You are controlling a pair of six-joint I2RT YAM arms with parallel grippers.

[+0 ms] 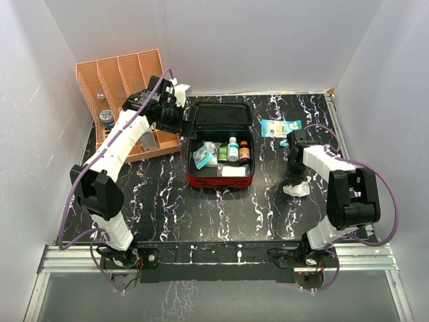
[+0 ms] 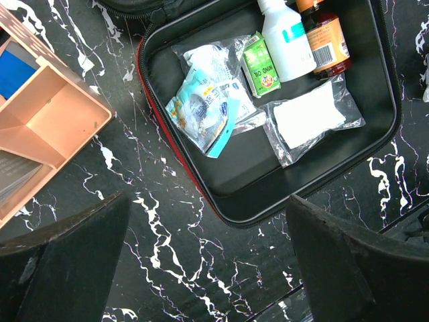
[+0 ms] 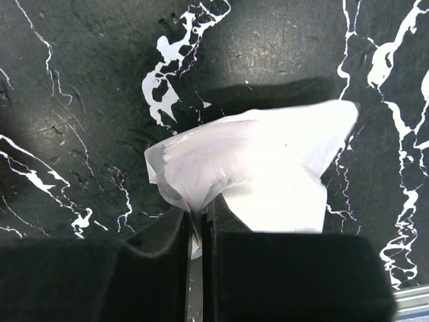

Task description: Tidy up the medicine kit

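Observation:
A thin white packet [image 3: 281, 157] is pinched and crumpled at its near left part, with my right gripper shut on it. From above, the same packet [image 1: 297, 190] shows below that gripper, right of the case. The black case with red sides [image 1: 221, 182] lies open at the middle. Inside it are clear bagged items [image 2: 218, 94], a green box [image 2: 261, 66], a white bottle [image 2: 287, 41], a brown bottle [image 2: 326, 40] and a bagged white pad [image 2: 308, 115]. My left gripper stands open left of the case, nothing between its fingers.
An orange compartment rack [image 1: 144, 153] with several items stands at the left, partly beneath my left arm. A blue and yellow packet [image 1: 278, 128] lies at the back right. The table in front of the case is clear.

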